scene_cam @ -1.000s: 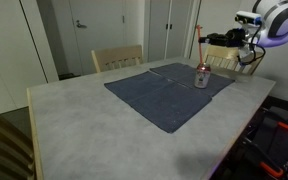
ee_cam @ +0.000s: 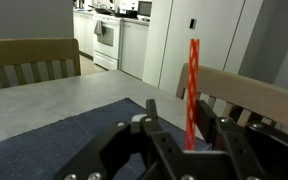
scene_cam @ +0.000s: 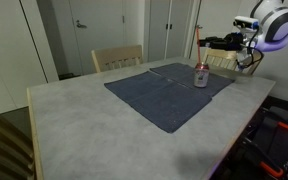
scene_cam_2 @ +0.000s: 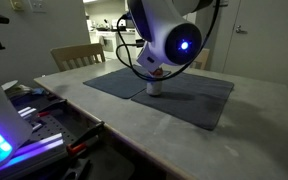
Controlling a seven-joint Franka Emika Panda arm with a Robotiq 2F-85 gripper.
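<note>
An orange stick (scene_cam: pixel 198 45) stands upright out of a jar (scene_cam: pixel 201 76) on the dark cloth at the far right of exterior view 1. My gripper (scene_cam: pixel 204 43) is level with the stick's upper part, above the jar. In the wrist view the stick (ee_cam: pixel 192 90) rises between the dark fingers, nearer the right one. The fingers stand partly apart; whether either finger touches the stick is unclear. Exterior view 2 shows the pale jar (scene_cam_2: pixel 154 87) below the arm, with the fingertips hard to make out.
Dark cloths (scene_cam: pixel 169 98) cover part of the pale table (scene_cam: pixel 74 125), whose left side is bare. Wooden chairs (scene_cam: pixel 119 57) stand along the far edge. Another chair (scene_cam: pixel 4 145) is at the near left.
The gripper has shifted very slightly around the stick. The stick and jar stay in nearly the same place.
</note>
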